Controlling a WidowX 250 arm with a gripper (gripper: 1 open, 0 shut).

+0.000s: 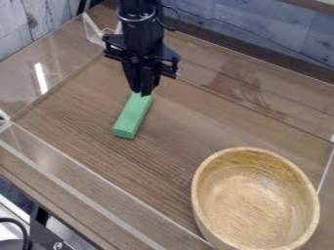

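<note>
A flat green rectangular block (132, 117) lies slanted on the wooden table (78, 156), left of centre. My black gripper (140, 82) hangs just above the far end of the block, fingers pointing down. Whether its fingers are apart or closed is hard to make out. A large tan round bowl (255, 200) stands at the front right.
The table is clear around the block and to the right toward the back. A grey panelled wall borders the back and left. A dark cable lies at the bottom left corner.
</note>
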